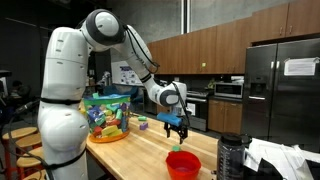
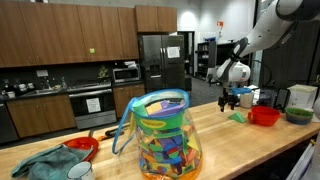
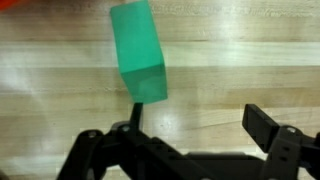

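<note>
A green block (image 3: 138, 50) lies on the wooden table in the wrist view, near the left finger and angled slightly. Above the table hangs my gripper, its fingers open wide with bare wood between the fingers. The block sits off to the left of the gap, not between the fingers. In exterior view 2 the same green block (image 2: 237, 117) rests beside a red bowl (image 2: 264, 117), with the arm above it. The red bowl (image 1: 183, 166) stands at the table's near edge in exterior view 1.
A clear bin of colourful toys (image 2: 165, 140) takes up the table's other end. A red plate (image 2: 84, 149), a grey cloth (image 2: 48, 162) and a white mug (image 2: 80, 171) lie beyond it. A black cylinder (image 1: 230, 156) stands close to the bowl. Mid-table is mostly bare.
</note>
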